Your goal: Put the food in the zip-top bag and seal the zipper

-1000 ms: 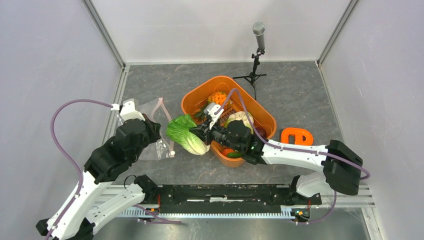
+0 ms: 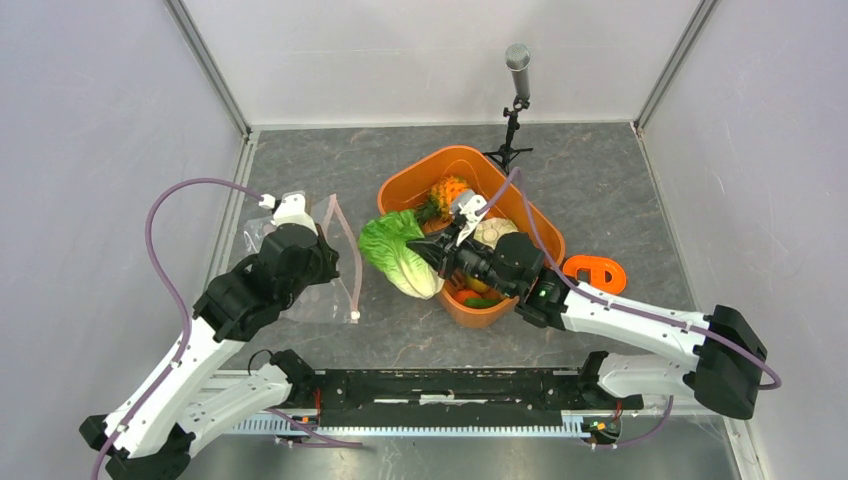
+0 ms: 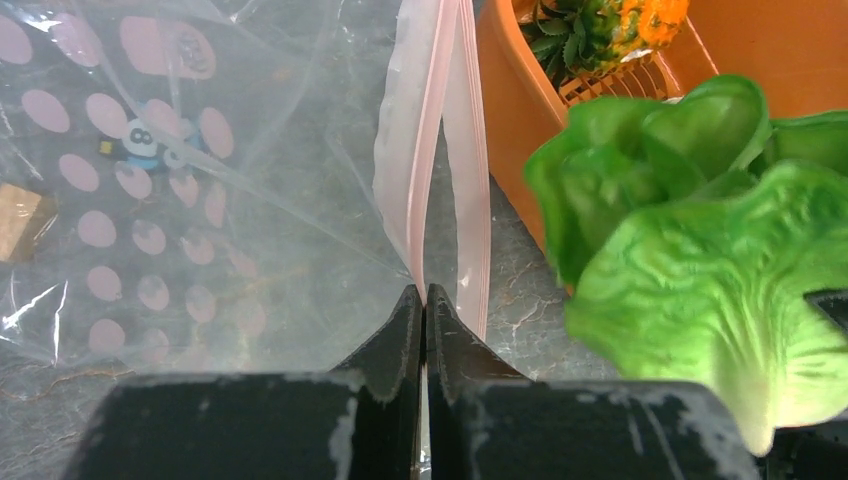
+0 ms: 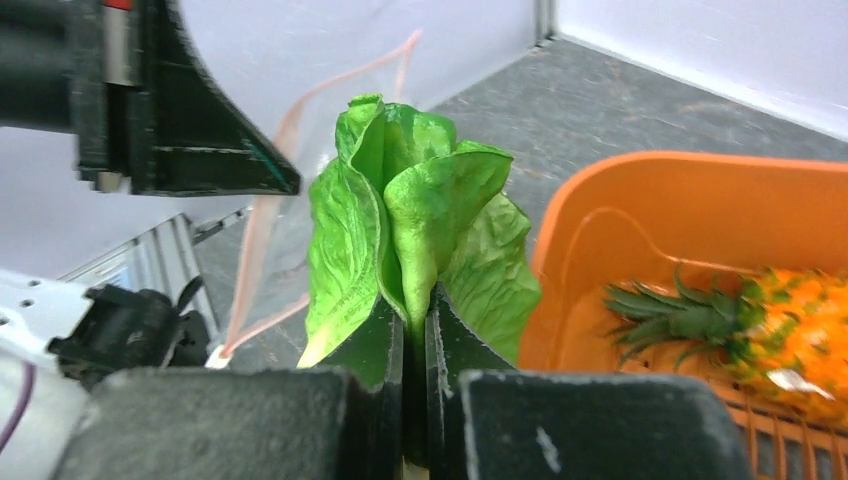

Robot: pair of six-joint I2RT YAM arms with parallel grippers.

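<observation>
A clear zip top bag (image 3: 270,190) with pink dots lies on the left of the table, its pink-edged mouth facing right. My left gripper is shut on one edge of that mouth, and the mouth's two sides stand slightly apart above the fingertips. Just right of the bag hangs a green lettuce (image 2: 402,253), outside the mouth. My right gripper is shut on the lettuce, whose leaves fold between the fingers.
An orange basket (image 2: 480,321) stands right of the lettuce, holding a pineapple (image 4: 790,340), a cauliflower (image 2: 493,230) and other produce. An orange object (image 2: 596,272) lies right of the basket. A microphone on a stand (image 2: 517,75) is behind. Bare table shows at front centre.
Over the last second both arms and the lettuce have shifted right. The bag's mouth edge and the basket also lie farther right than before. Both grippers keep their hold.
</observation>
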